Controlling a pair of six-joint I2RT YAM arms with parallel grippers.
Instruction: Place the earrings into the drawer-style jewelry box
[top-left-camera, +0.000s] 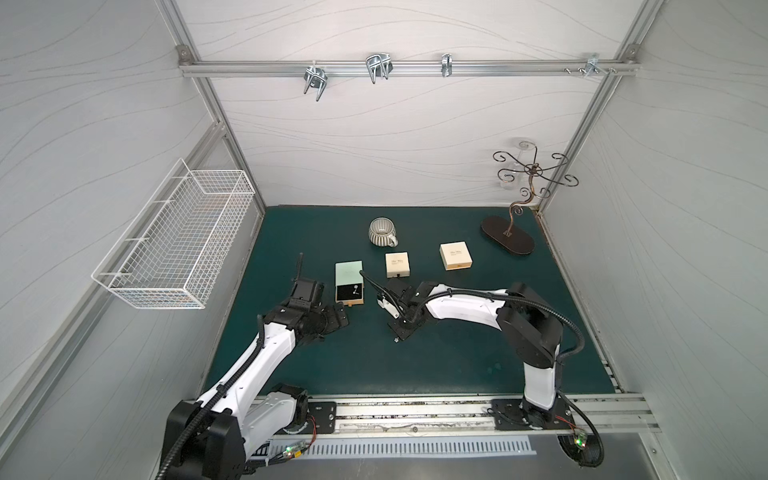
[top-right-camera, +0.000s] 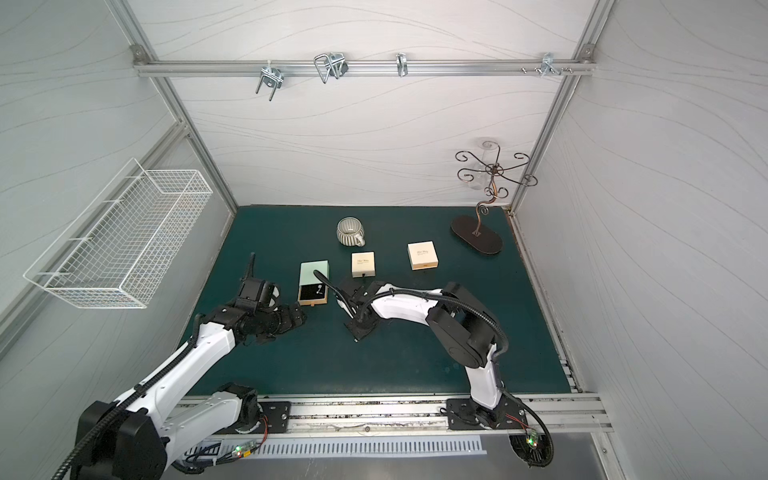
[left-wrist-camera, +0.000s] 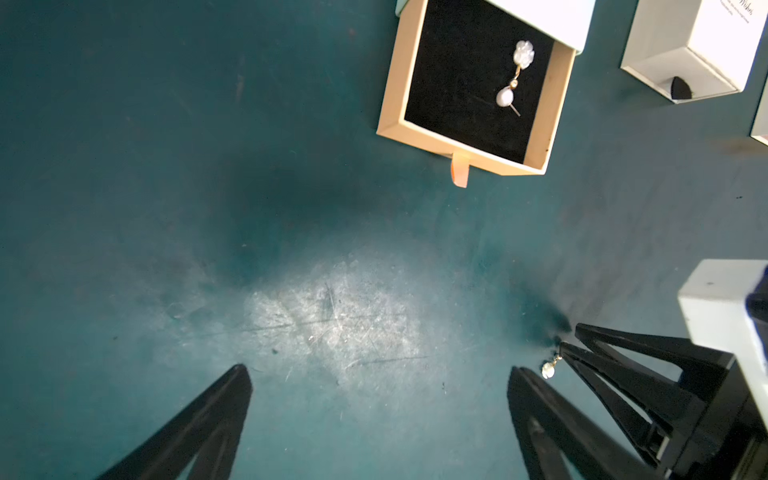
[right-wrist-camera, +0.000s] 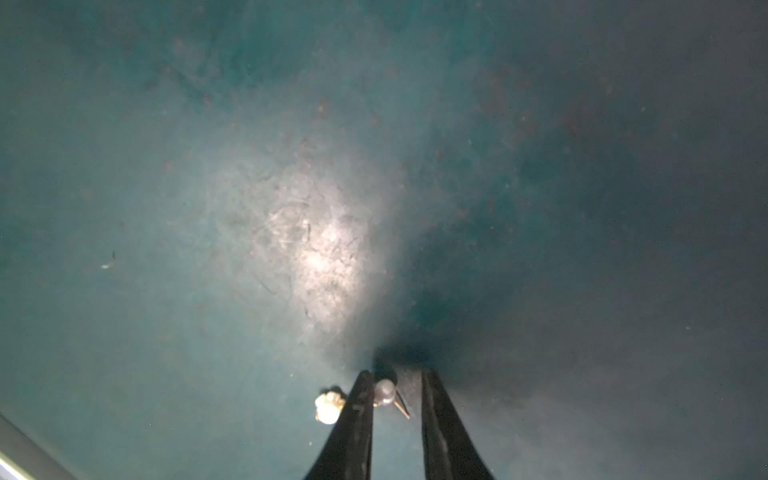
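Note:
The drawer-style jewelry box, with a mint sleeve (top-left-camera: 349, 273), has its black-lined drawer (left-wrist-camera: 456, 96) pulled out. One pearl earring (left-wrist-camera: 523, 54) lies inside at the drawer's right. A second earring (right-wrist-camera: 329, 407) rests on the green table. My right gripper is down at it, fingers part open; the pearl drop and post show between its fingers, while the flower end sticks out past the left finger. Whether the fingers touch it I cannot tell. Left of there, my left gripper stands open with nothing between its fingers, in front of the box.
Behind the right gripper sit a small cream box (top-left-camera: 397, 265) and a larger one (top-left-camera: 455, 255). A striped mug (top-left-camera: 382, 232) and a metal stand (top-left-camera: 509, 234) are farther back. The front of the table is clear.

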